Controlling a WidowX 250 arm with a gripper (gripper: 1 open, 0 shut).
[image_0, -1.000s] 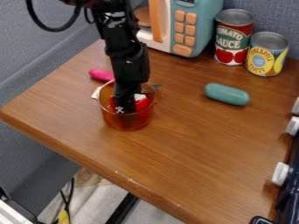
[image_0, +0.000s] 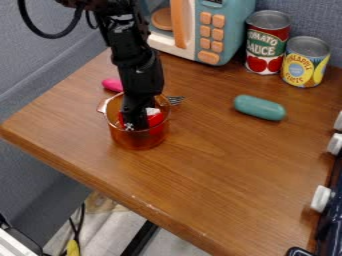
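Note:
My black gripper (image_0: 135, 117) points down into a red-orange pot (image_0: 143, 137) on the wooden table (image_0: 214, 170). Something red and white sits inside the pot around the fingertips. Whether the fingers are open or closed on it is hidden. A fork (image_0: 175, 99) shows just behind the pot, and a pink object (image_0: 112, 84) lies behind it to the left.
A teal toy microwave (image_0: 214, 30), a tomato sauce can (image_0: 266, 45) and a yellow can (image_0: 305, 64) stand at the back. A teal cylinder (image_0: 259, 107) lies right of centre. A dark stove-like unit (image_0: 329, 210) borders the right. The front table is clear.
Since a second ago the arm has shifted slightly left, with the gripper still down inside the pot. The other objects look unmoved.

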